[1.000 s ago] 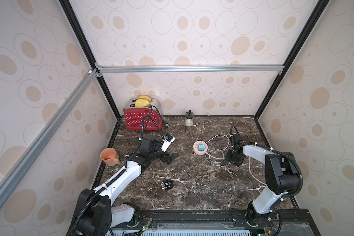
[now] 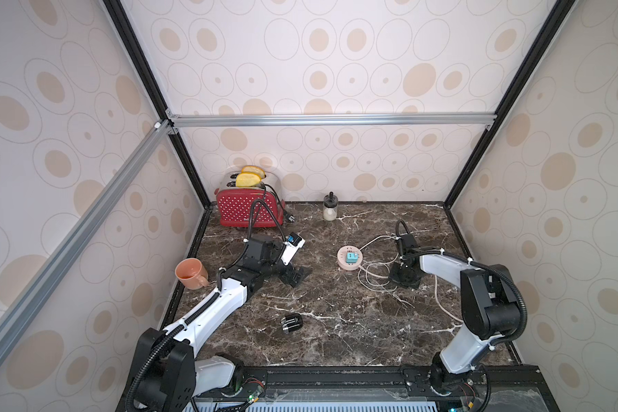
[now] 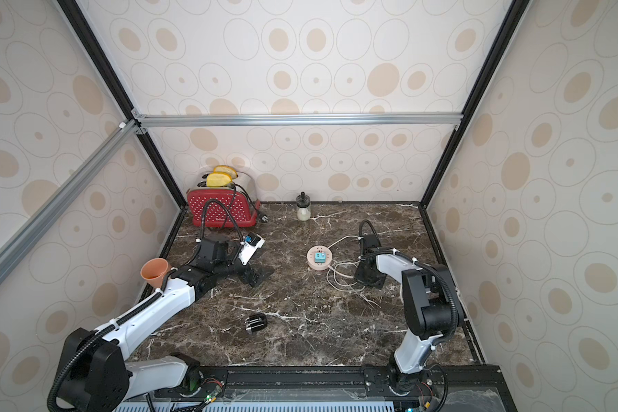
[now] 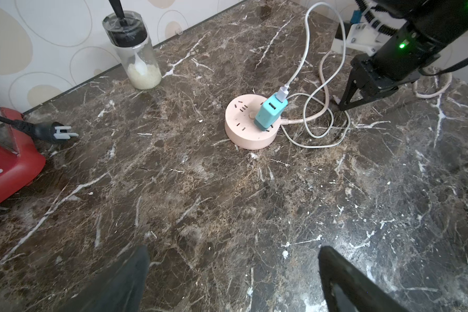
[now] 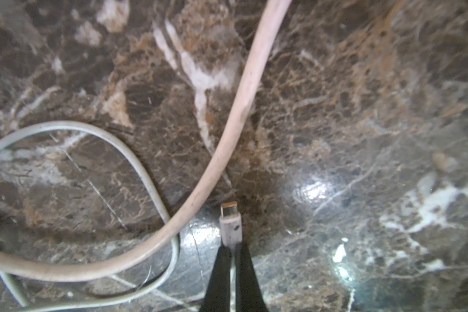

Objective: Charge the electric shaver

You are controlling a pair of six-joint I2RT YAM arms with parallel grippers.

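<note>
The black electric shaver [image 2: 292,322] lies on the front middle of the tabletop, apart from both grippers. In the right wrist view, my right gripper is shut on the thin white charging cable, just behind its connector [image 5: 231,224]; the bare metal tip points away from the fingers. The cable's other end joins a blue-green adapter [image 4: 271,111], which sits in a round pink power strip [image 4: 247,138]. My left gripper stands open over bare marble at the left, nothing between its fingers.
A red toaster [image 2: 237,209] and a jar [image 2: 330,208] stand at the back, an orange mug [image 2: 190,272] at the left. The strip's thick pink cord [image 5: 234,127] crosses the loops of white cable. The front middle is clear around the shaver.
My right gripper has shifted slightly to the left, toward the power strip. The left arm, shaver and power strip look unmoved.
</note>
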